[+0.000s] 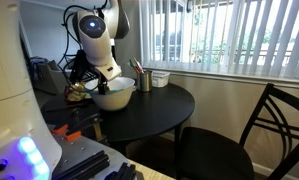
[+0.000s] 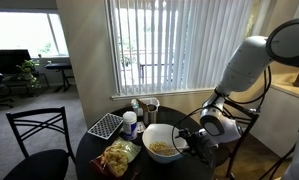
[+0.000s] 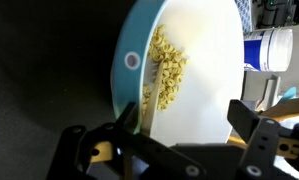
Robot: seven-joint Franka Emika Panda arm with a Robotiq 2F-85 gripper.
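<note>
A large white bowl (image 2: 161,155) stands on the dark round table, with pale yellow pieces (image 3: 169,55) gathered in its bottom. In the wrist view, a light, narrow stick-like piece (image 3: 158,88) lies over the pieces near the bowl's wall; its lower end runs toward my fingers. My gripper is open, its dark fingers spread at the bowl's near side. From outside, the gripper (image 2: 193,142) shows at the bowl's rim, but its fingertips are hard to make out. Whether a finger touches the stick or rim cannot be told.
A jar with a blue label (image 3: 257,50) stands beyond the bowl. Near it are a utensil holder (image 1: 144,80) and a white box (image 1: 159,79). A colourful bag (image 2: 117,158) lies beside the bowl. The table's right part (image 1: 174,105) is clear.
</note>
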